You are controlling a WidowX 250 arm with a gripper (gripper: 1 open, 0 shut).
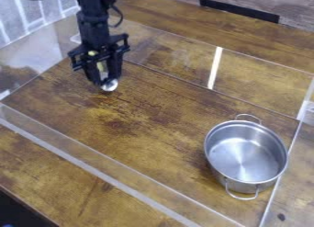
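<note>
My black gripper (99, 64) hangs low over the upper left of the wooden table, its fingers around or just over a small pale object (108, 85) near the tabletop. The gripper mostly hides this object, and I cannot tell whether the fingers touch it or how far apart they are.
A steel pot (244, 154) with two wire handles stands at the lower right. The middle and lower left of the wooden table (117, 153) are clear. Clear panels edge the work area, and a white strip (216, 67) lies at the upper right.
</note>
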